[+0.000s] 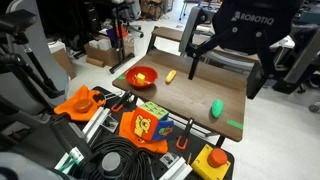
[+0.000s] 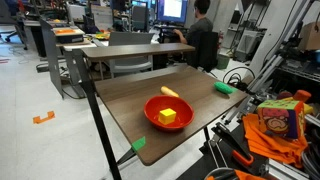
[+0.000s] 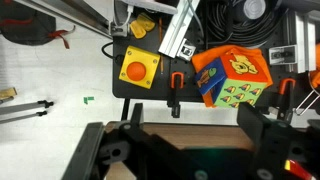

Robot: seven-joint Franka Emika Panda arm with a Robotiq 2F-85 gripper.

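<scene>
My gripper point(image 1: 220, 74) hangs large in exterior view 1 with its fingers spread wide. In the wrist view the gripper is open, and nothing shows between its fingertips. On the wooden table point(image 2: 125, 95) stands a red bowl point(image 2: 181, 103) with a yellow block point(image 2: 167, 116) in it. Behind the bowl lies a slim yellow-orange item point(image 2: 169, 92). A green object point(image 1: 217, 108) rests apart from these near another table edge. Exterior view 2 does not show the gripper clearly.
Beside the table, a lower dark surface holds a colourful cube toy point(image 3: 235, 78), a yellow box with an orange button point(image 3: 137, 68) and coiled black cable point(image 3: 250, 20). Much of the tabletop is bare. A person point(image 2: 203, 30) sits in the background.
</scene>
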